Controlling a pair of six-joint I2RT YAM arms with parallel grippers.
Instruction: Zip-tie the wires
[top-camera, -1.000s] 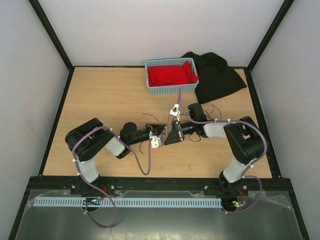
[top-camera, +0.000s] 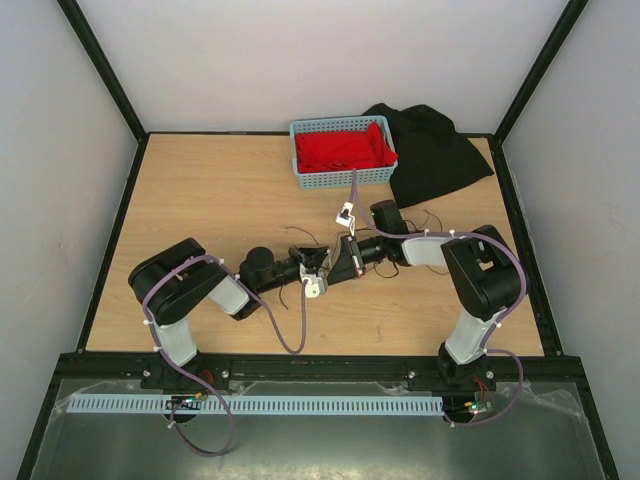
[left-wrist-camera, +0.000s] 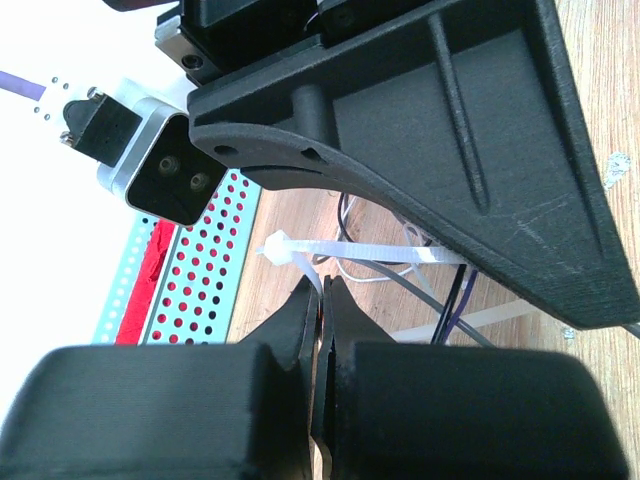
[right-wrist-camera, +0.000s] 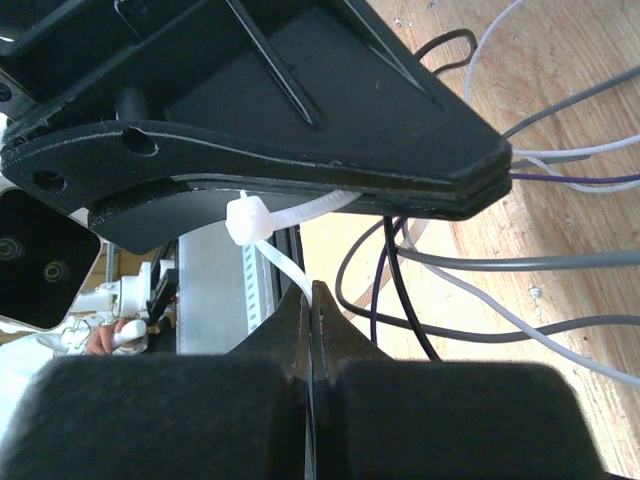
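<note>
The zip tie (left-wrist-camera: 367, 252) is a white strap with a small head, closed in a loop near a bundle of black, grey, white and purple wires (right-wrist-camera: 500, 264). In the left wrist view its narrow end runs down between the tips of my left gripper, which is shut. My right gripper is also shut, and a thin white strap (right-wrist-camera: 284, 263) from the tie's head (right-wrist-camera: 247, 220) enters between its fingers. Both grippers meet near the table's middle in the top view. Part of the loop is hidden behind the opposing gripper in each wrist view.
A pale blue basket (top-camera: 296, 163) with red cloth (top-camera: 340, 151) stands at the back, with a black cloth (top-camera: 432, 160) beside it. Loose wires spread over the table around the grippers. Bare table (top-camera: 200, 200) lies to the left.
The right arm has shifted very slightly left, and its purple cable has swung a little left. Otherwise the arms stand almost as before.
</note>
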